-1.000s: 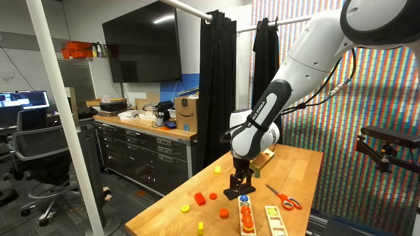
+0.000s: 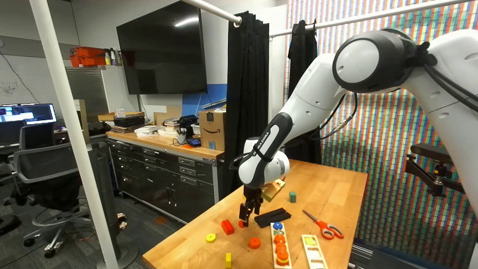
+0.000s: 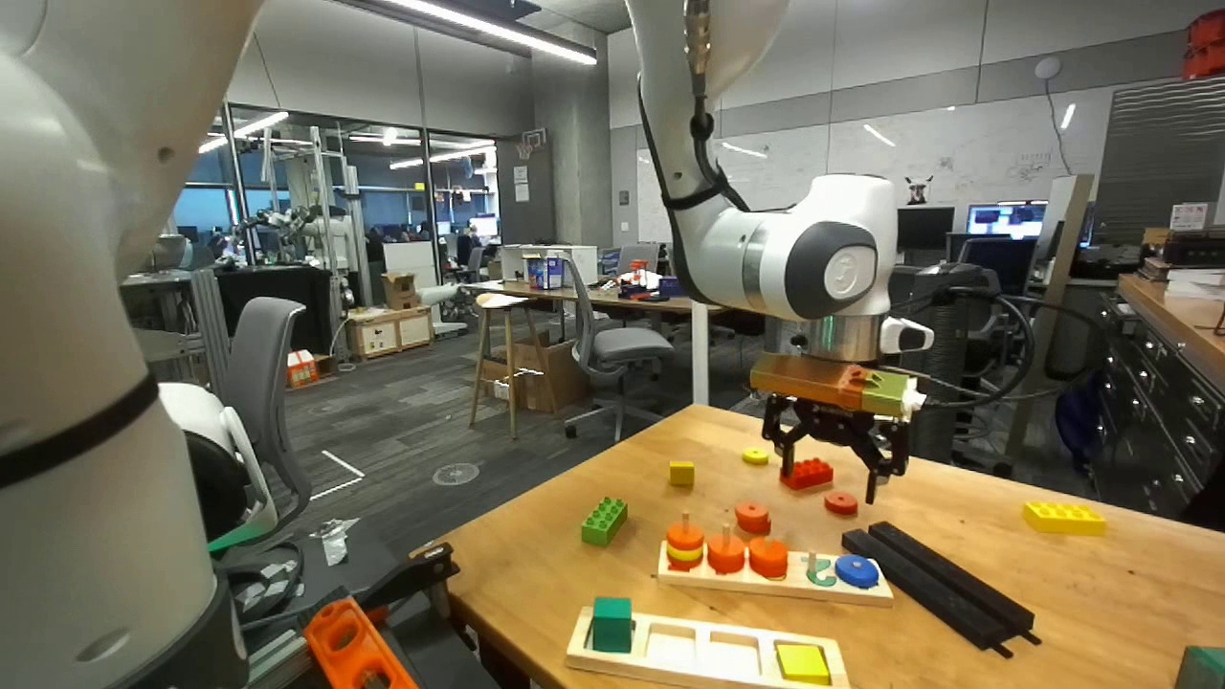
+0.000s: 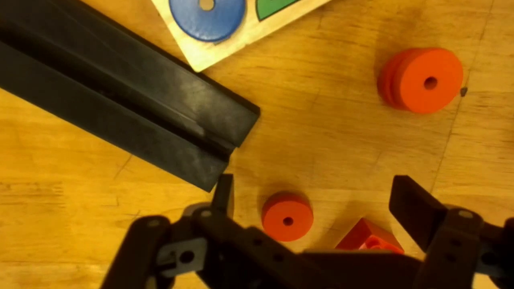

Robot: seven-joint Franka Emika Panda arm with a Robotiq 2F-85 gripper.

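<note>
My gripper stands open above the table, its fingers wide apart. Between and below them, in the wrist view, a small red ring (image 4: 287, 220) lies flat on the wood, with a red block (image 4: 368, 237) close by, partly hidden by the gripper. A taller orange ring piece (image 4: 424, 80) sits apart at the upper right. The wooden peg board (image 3: 746, 584) carries a blue ring (image 3: 857, 570) at one end and orange rings on other pegs. Nothing is held.
Black rails (image 3: 942, 588) lie beside the peg board. A shape tray (image 3: 666, 659) holds a green cube and a yellow square. Scissors (image 2: 328, 230) rest near the table's right side. A green brick (image 3: 604, 522) and yellow blocks are scattered about.
My arm has swung left in exterior view 1, from beside the blue ring and black rails to over the small red ring. The table pieces look unmoved.
</note>
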